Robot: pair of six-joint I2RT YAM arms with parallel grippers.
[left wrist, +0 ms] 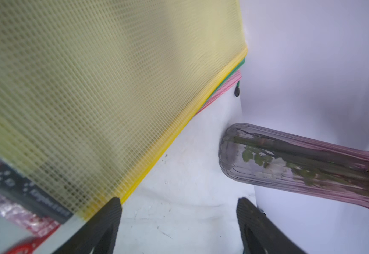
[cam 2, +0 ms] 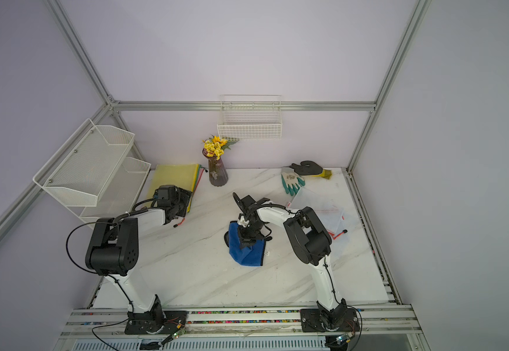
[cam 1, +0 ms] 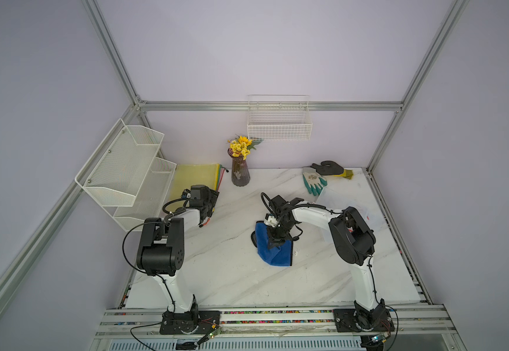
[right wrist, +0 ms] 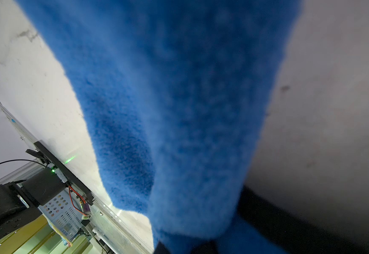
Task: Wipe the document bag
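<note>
A stack of document bags lies at the back left, with a yellow mesh bag (cam 1: pixel 194 175) on top and green and pink edges (left wrist: pixel 226 86) showing beneath. Over the right edge of this stack is my left gripper, its fingers wide apart and empty; the yellow bag's corner reaches close to one finger (left wrist: pixel 108 218). At the middle of the table a blue cloth (cam 1: pixel 276 255) hangs down in a fold (right wrist: pixel 192 127) from my right gripper, shut on it. The lower part of the cloth appears to touch the table.
A glass vase (cam 1: pixel 240 171) with yellow flowers stands just right of the stack. White mesh shelves (cam 1: pixel 149 196) border it on the left. Work gloves (cam 1: pixel 314 181) and a clear bag (cam 2: pixel 319 204) lie at the right. Open table lies between the arms.
</note>
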